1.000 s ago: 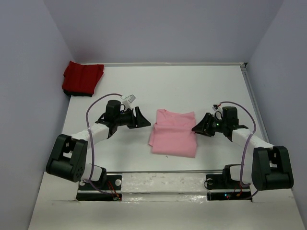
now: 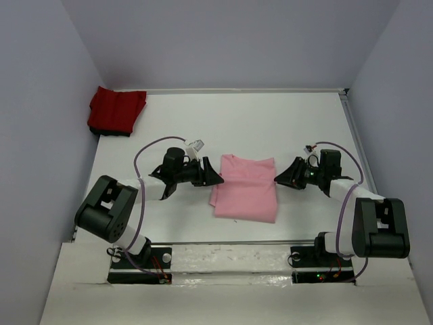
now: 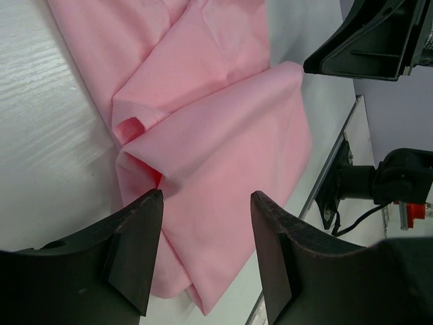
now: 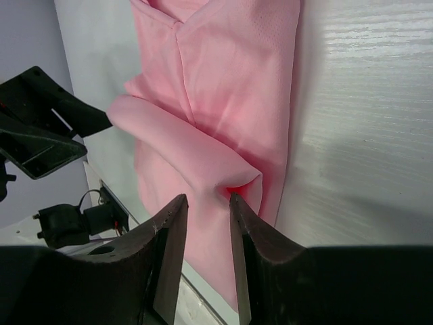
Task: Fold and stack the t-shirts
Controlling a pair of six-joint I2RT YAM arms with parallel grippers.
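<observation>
A pink T-shirt [image 2: 245,200] lies in the middle of the table, with a raised fold across it and layers along both sides. My left gripper [image 2: 208,172] is at its left edge, open, with its fingertips just over the fold in the left wrist view. My right gripper [image 2: 287,177] is at the opposite edge, its fingers parted, the tips near the corner of the fold in the right wrist view. Neither visibly grips the cloth.
A stack of red shirts [image 2: 116,108], with a dark layer below, lies at the back left. The back middle and back right of the white table [image 2: 250,118] are clear.
My left gripper has moved right to the shirt's left edge over the last second. My right gripper has shifted slightly right. The shirt looks unchanged.
</observation>
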